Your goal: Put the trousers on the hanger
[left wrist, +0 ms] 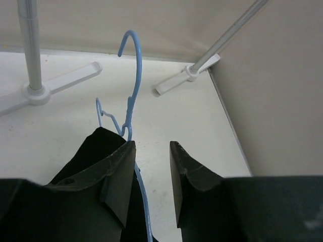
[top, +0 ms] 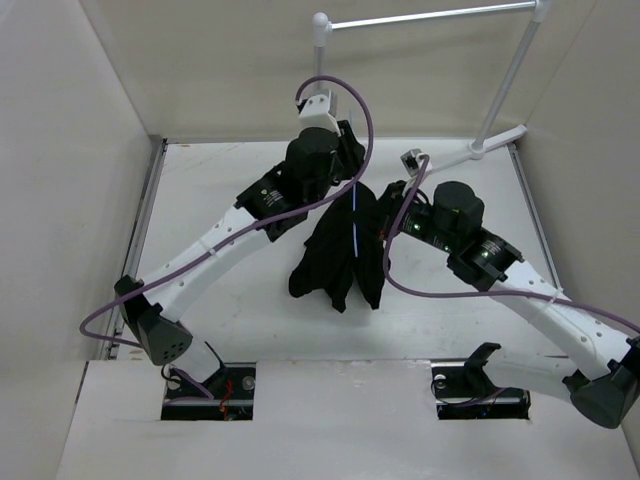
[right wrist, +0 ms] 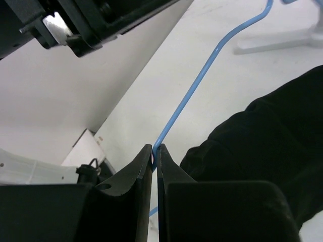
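Black trousers (top: 338, 245) hang over the blue hanger (top: 354, 225) in the middle of the top view. In the left wrist view my left gripper is open, with a clear gap between its fingers. The hanger's hook (left wrist: 137, 55) rises beyond it, and the hanger wire passes close to the left finger; I cannot tell whether they touch. Dark cloth (left wrist: 103, 146) shows behind that finger. My right gripper is shut on the hanger wire (right wrist: 194, 85), with the trousers (right wrist: 262, 146) to the right. Both grippers are partly hidden from above.
A white rack with a horizontal bar (top: 430, 16) stands at the back, its foot (top: 475, 150) at the back right. The white table (top: 215, 300) is clear on both sides. Purple cables (top: 230, 240) loop over both arms.
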